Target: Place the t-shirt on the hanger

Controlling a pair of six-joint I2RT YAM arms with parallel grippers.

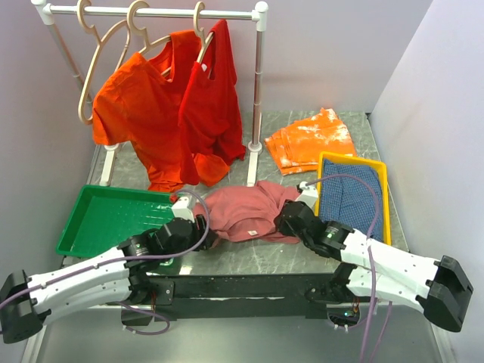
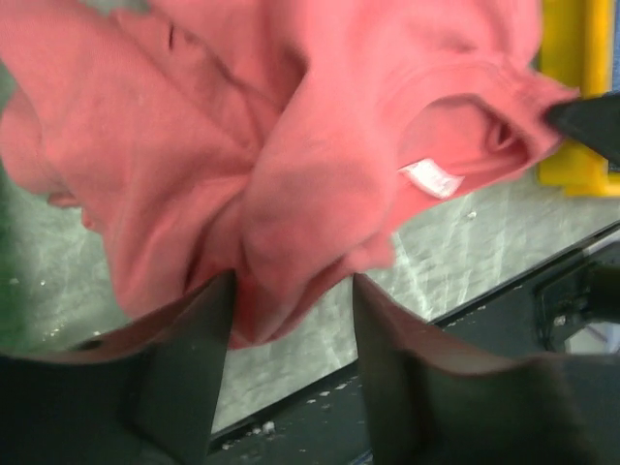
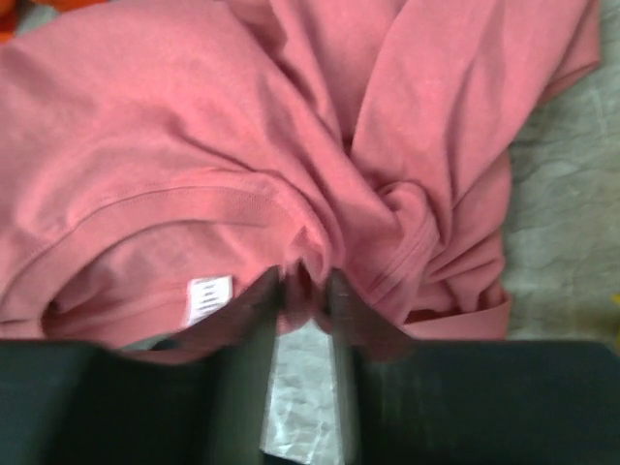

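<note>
A pink t-shirt (image 1: 246, 212) lies crumpled on the table between my two grippers. Its neckline and white label (image 3: 208, 296) face the table's front edge. My left gripper is at the shirt's left end, fingers apart, with a fold of cloth lying between and beyond the tips. At the right end, my right gripper stands slightly open, a small peak of cloth showing in its narrow gap. A bare beige hanger (image 1: 89, 76) hangs leftmost on the rack (image 1: 166, 12).
An orange shirt (image 1: 140, 98) and a red garment (image 1: 215, 98) hang on the other hangers. On the left sits a green tray (image 1: 83, 219); on the right, a yellow bin (image 1: 387, 204) holds blue cloth (image 1: 348, 200). A folded orange-white cloth (image 1: 310, 142) lies behind.
</note>
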